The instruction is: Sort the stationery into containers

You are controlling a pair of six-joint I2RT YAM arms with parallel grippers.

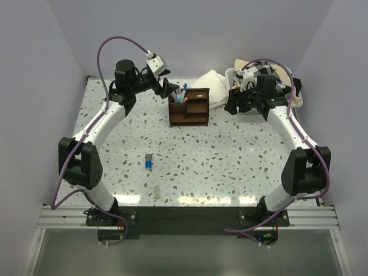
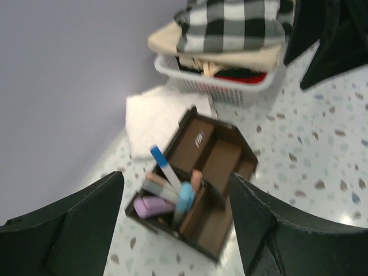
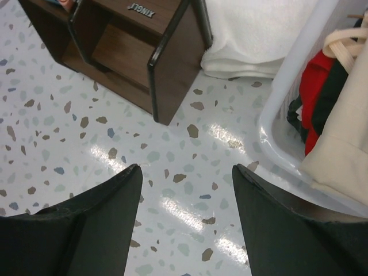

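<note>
A dark brown wooden organizer point(image 1: 189, 118) stands at the back centre. Its left compartment holds several items: a blue-and-white stick point(image 2: 164, 164), a purple piece point(image 2: 149, 205), a cyan piece point(image 2: 185, 198). My left gripper point(image 1: 165, 86) hangs open over its left side, nothing between the fingers. Lower on the table lie a blue-and-grey item point(image 1: 148, 161) and a small pale strip point(image 1: 157, 192). My right gripper point(image 1: 236, 102) is open, empty, right of the organizer.
A white basket point(image 3: 278, 86) piled with fabric sits at the back right, a white cloth point(image 1: 208, 81) beside the organizer. The front middle of the speckled table is mostly clear.
</note>
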